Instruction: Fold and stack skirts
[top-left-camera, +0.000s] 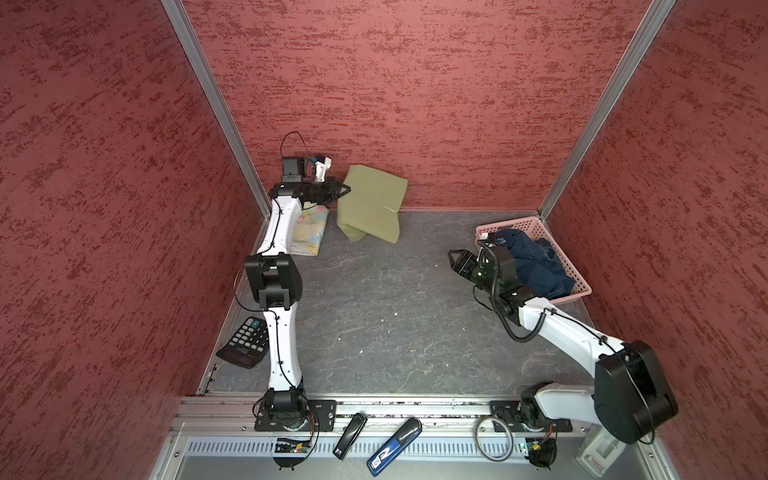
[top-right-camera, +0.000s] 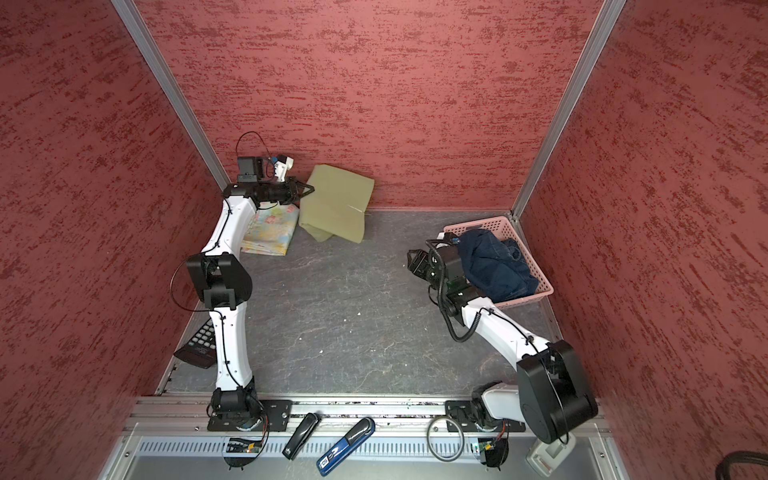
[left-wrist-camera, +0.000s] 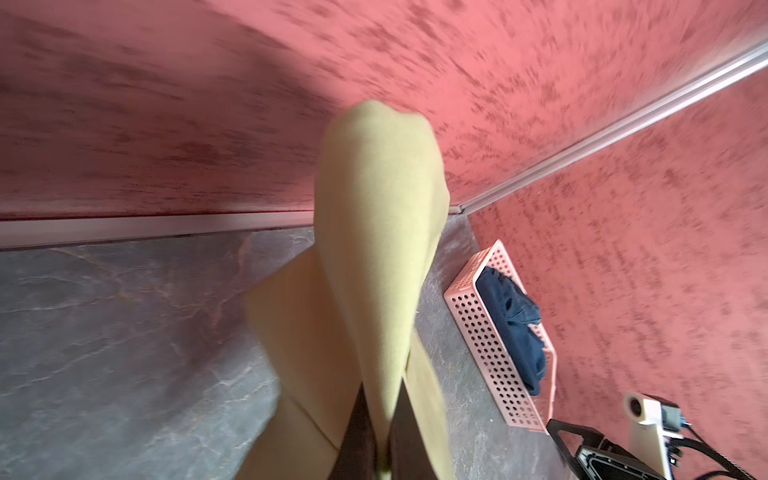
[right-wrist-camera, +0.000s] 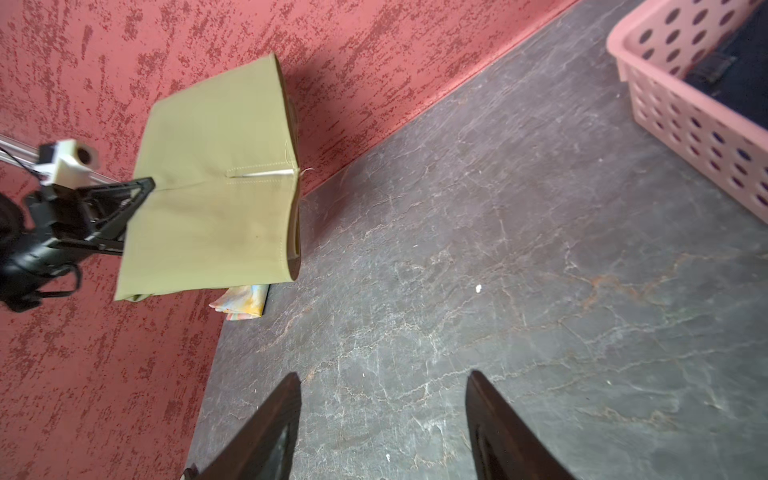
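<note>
An olive-green folded skirt (top-left-camera: 372, 204) hangs in the air at the back left, its far end drooping. My left gripper is shut on its edge, the cloth pinched between the dark fingers. Below and beside that arm lies a folded pastel floral skirt (top-right-camera: 270, 232) on the table, partly hidden by the arm. In the right wrist view the olive skirt shows its broad flat face, with a sliver of the floral one under it. My right gripper stands open over bare table, nothing between its fingers. Dark blue garments (top-left-camera: 534, 260) lie in the pink basket (top-left-camera: 574, 274).
A black calculator (top-left-camera: 245, 342) lies at the left front. Two staplers, one black (top-left-camera: 349, 436) and one blue (top-left-camera: 394, 446), sit on the front rail. Red walls enclose the table closely at the back left. The table's middle is clear.
</note>
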